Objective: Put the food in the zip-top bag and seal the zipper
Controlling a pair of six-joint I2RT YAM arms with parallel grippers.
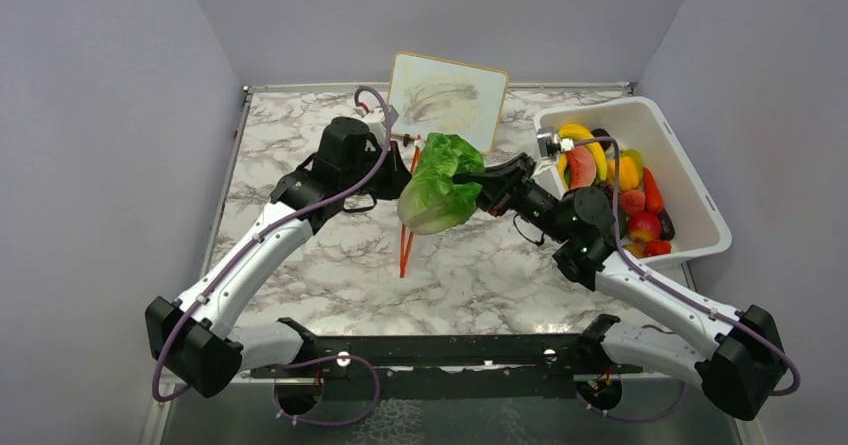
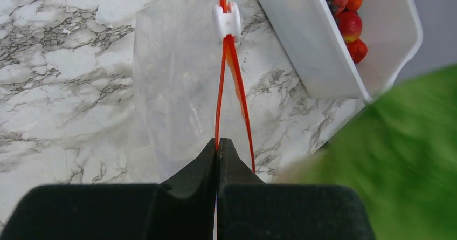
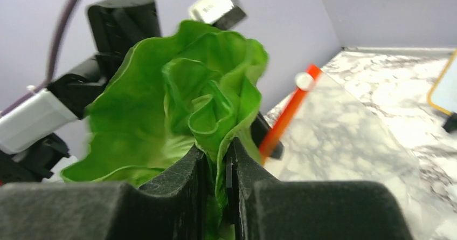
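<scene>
A green leafy lettuce (image 1: pixel 432 205) hangs above the mouth of the clear bag, with my right gripper shut on its leaves. The transparent bag (image 2: pixel 178 73) hangs from my left gripper above the table; its orange zipper (image 2: pixel 247 116) has a white slider (image 2: pixel 227 22) at the far end. My left gripper is shut on one orange zipper strip, while the other strip runs apart to the right, leaving a narrow gap between them. From above, the lettuce hides most of the bag. At the right of the left wrist view the lettuce (image 2: pixel 399 148) is a green blur.
A white bin (image 1: pixel 700 180) of several fruits and vegetables stands on the right. At the back lies a stained, wood-edged board (image 1: pixel 450 90). The front of the marble table (image 1: pixel 480 300) is clear.
</scene>
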